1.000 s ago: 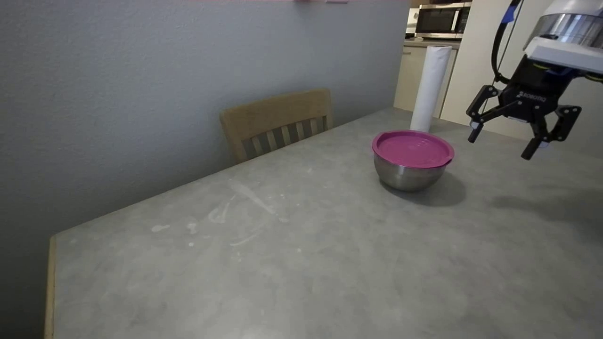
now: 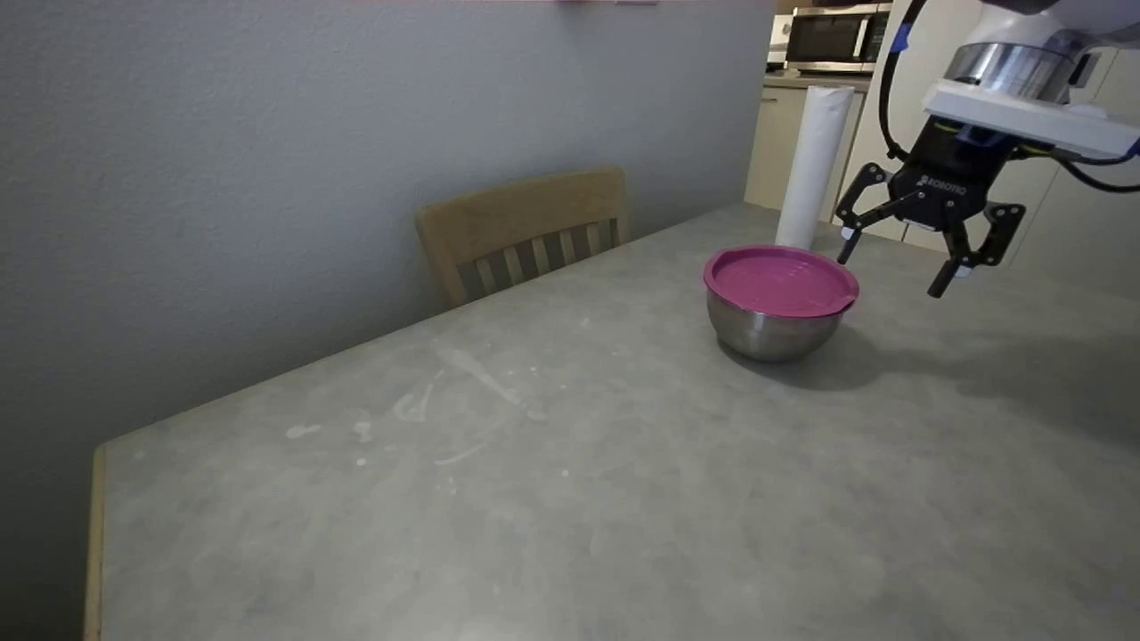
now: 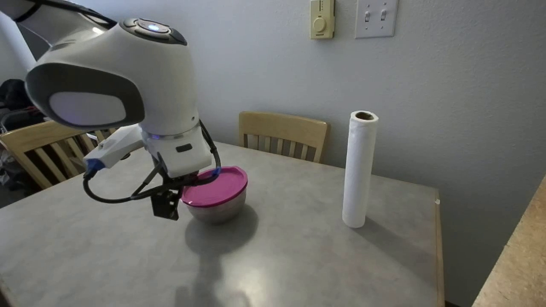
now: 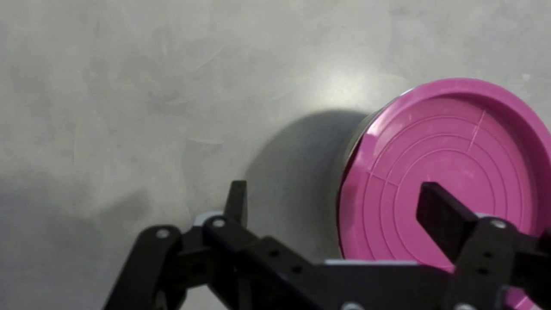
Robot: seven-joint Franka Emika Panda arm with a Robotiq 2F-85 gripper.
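A steel bowl (image 2: 771, 332) stands upright on the grey table, topped by a round magenta lid (image 2: 782, 279). In the wrist view the lid (image 4: 449, 155) fills the right side, and a dark gap shows between its left edge and the bowl's rim. My gripper (image 2: 893, 273) hangs open above the table, to the right of the bowl in exterior view 1, with nothing between its fingers. From the wrist camera, one finger (image 4: 236, 202) appears over bare table and the other over the lid. Exterior view 2 shows the gripper partly hidden by the arm, beside the lid (image 3: 217, 188).
An upright white paper roll (image 3: 359, 169) stands on the table well apart from the bowl. Wooden chairs (image 3: 284, 134) line the table, one of them by the wall. A wide stretch of tabletop (image 2: 481, 502) is empty.
My gripper has moved left in exterior view 1, closer to the bowl, and remains open. The bowl and its lid have not moved.
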